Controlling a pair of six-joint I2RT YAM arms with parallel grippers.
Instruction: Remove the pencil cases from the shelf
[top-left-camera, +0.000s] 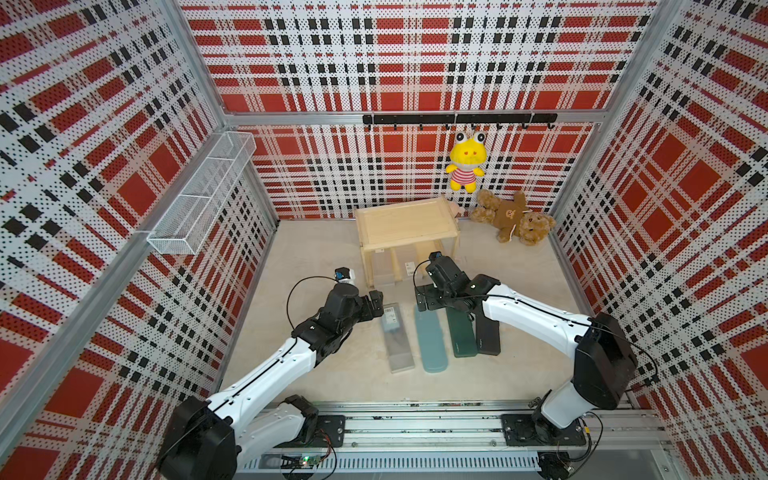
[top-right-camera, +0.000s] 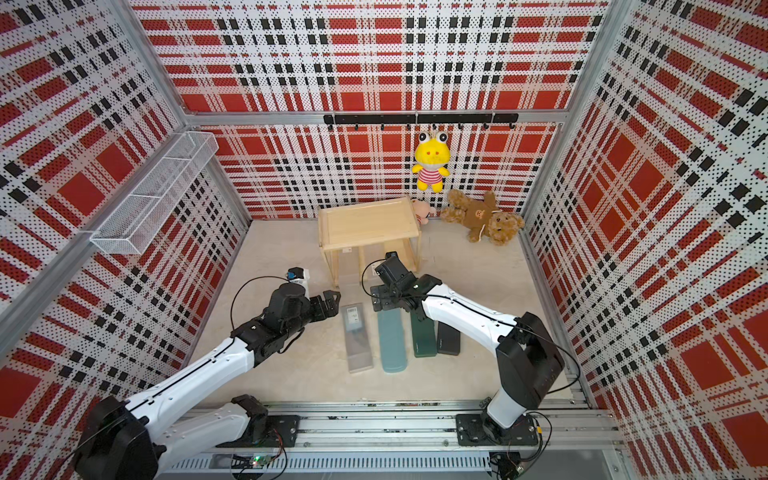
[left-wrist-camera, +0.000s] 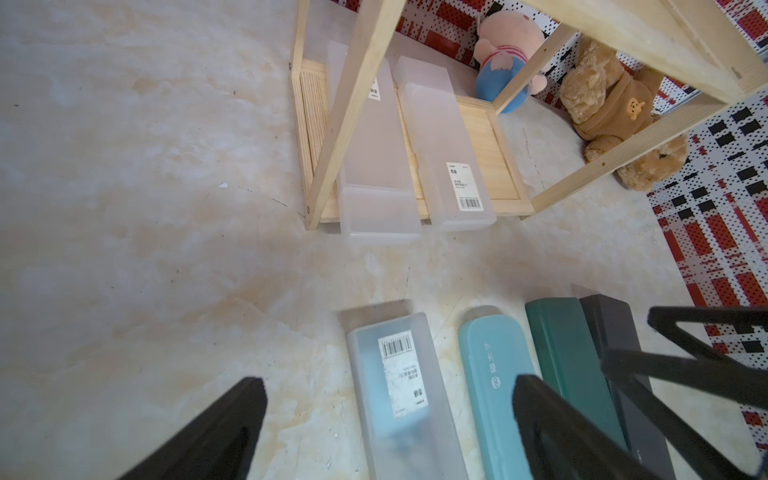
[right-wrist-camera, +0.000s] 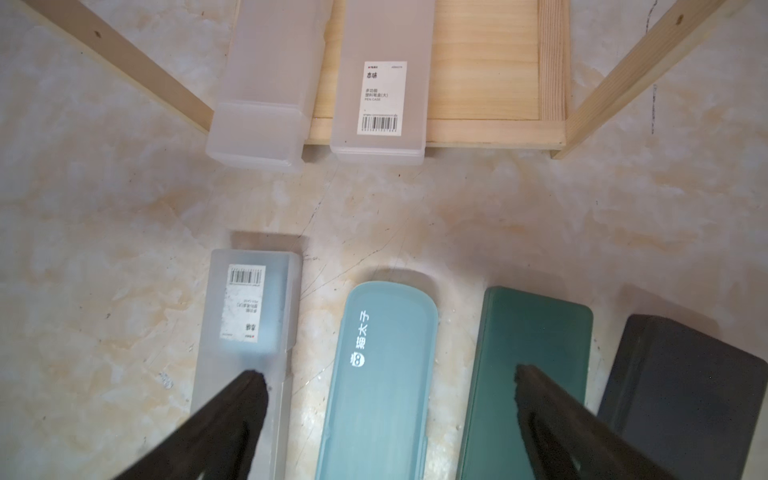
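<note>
Two translucent pencil cases rest on the lower board of the wooden shelf (top-left-camera: 408, 221): a left case (left-wrist-camera: 376, 152) and a right case (right-wrist-camera: 384, 104) with a barcode label. Both overhang the board's front edge. On the table in front lie a clear case (right-wrist-camera: 240, 312), a light-blue case (right-wrist-camera: 380, 384), a dark green case (right-wrist-camera: 528, 344) and a black case (right-wrist-camera: 688, 384). My right gripper is open above the light-blue and green cases, empty. My left gripper stands open and empty, left of the clear case in the top views.
Shelf posts (right-wrist-camera: 128, 64) stand at the front corners. A brown teddy bear (top-left-camera: 512, 216) and a pink doll (left-wrist-camera: 508, 56) sit at the back right. A white wire basket (top-left-camera: 200, 196) hangs on the left wall. The table's left side is free.
</note>
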